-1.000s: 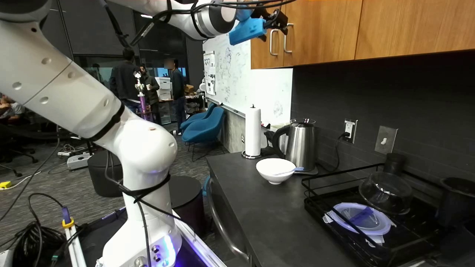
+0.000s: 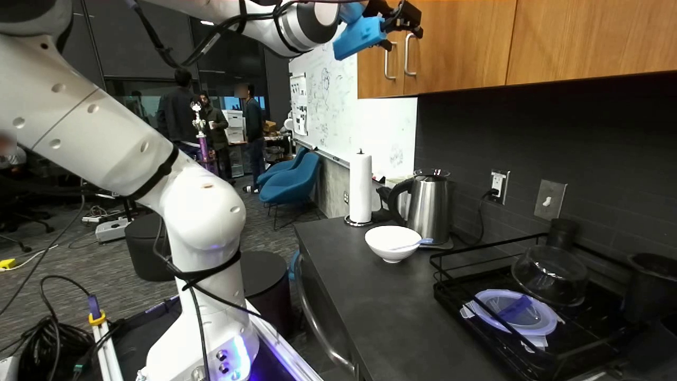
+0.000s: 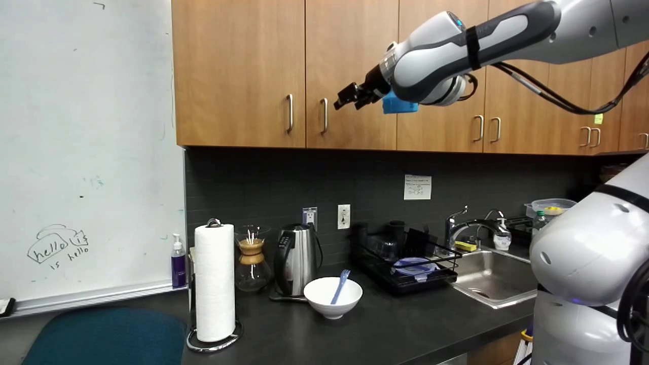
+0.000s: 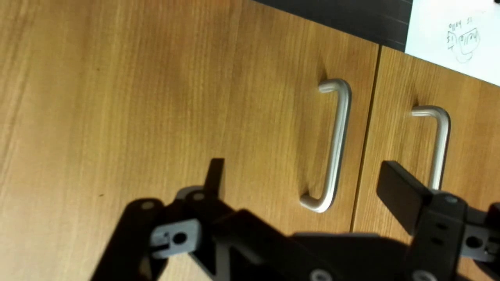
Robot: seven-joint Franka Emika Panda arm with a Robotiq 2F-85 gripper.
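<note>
My gripper is open in front of the wooden upper cabinet, with its fingers spread wide and nothing held. In the wrist view, a curved metal handle [image 4: 338,140] appears between the two fingers; the gap in depth is hard to judge. A second handle [image 4: 439,145] lies on the neighbouring door, partly behind the right finger [image 4: 403,194]. Both doors look closed. From the side, the gripper [image 3: 348,104] points toward the right door's handle [image 3: 324,115], beside the left door's handle [image 3: 290,113].
Below, the dark counter [image 3: 389,334] carries a white bowl [image 3: 322,295] with a blue utensil, a steel kettle [image 3: 298,255], a paper towel roll [image 3: 214,280] and a dish rack [image 3: 380,267]. A whiteboard [image 3: 85,152] adjoins the cabinet. Free air surrounds the arm in front of the cabinets.
In exterior view 1, my gripper has shifted slightly up and to the right, and the upper arm has moved a little too. Counter objects and cabinet doors look the same.
</note>
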